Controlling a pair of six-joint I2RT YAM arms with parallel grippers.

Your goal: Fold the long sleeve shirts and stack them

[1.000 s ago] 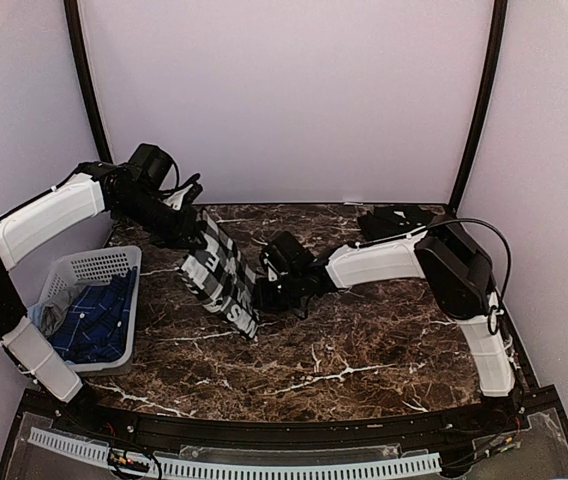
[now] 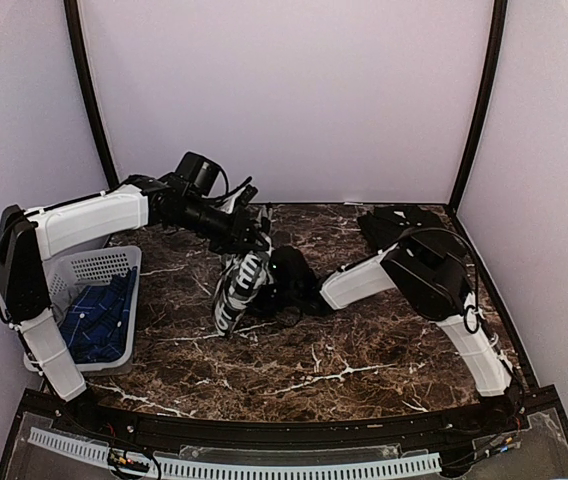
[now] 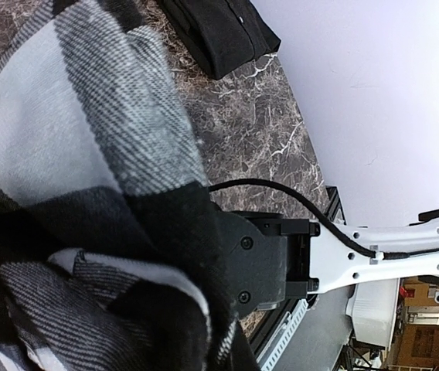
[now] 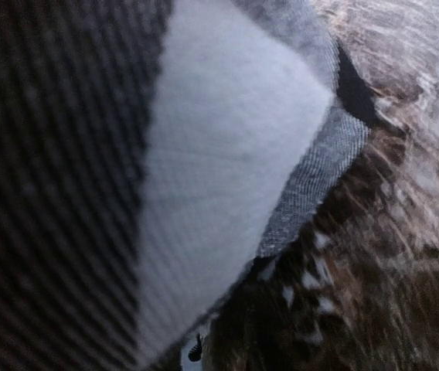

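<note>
A black-and-white checked shirt (image 2: 239,290) hangs bunched above the middle of the table from my left gripper (image 2: 256,240), which is shut on its upper part. In the left wrist view the shirt (image 3: 42,116) covers the fingers. My right gripper (image 2: 262,302) is low against the shirt's right side; its fingers are hidden behind cloth, so how they stand does not show. The shirt (image 4: 227,131) fills most of the right wrist view. At the back right lies a folded black garment (image 2: 389,222), also visible in the left wrist view.
At the left, a white basket (image 2: 134,300) holds a blue plaid shirt (image 2: 99,315) and other cloth. The front and right of the marbled table (image 2: 364,390) are bare. My right arm reaches across the table's right half.
My left gripper has moved right, carrying the checked shirt, which has gone from a spread slanting panel to a narrow bunch. The right gripper stays close beside it, having shifted slightly.
</note>
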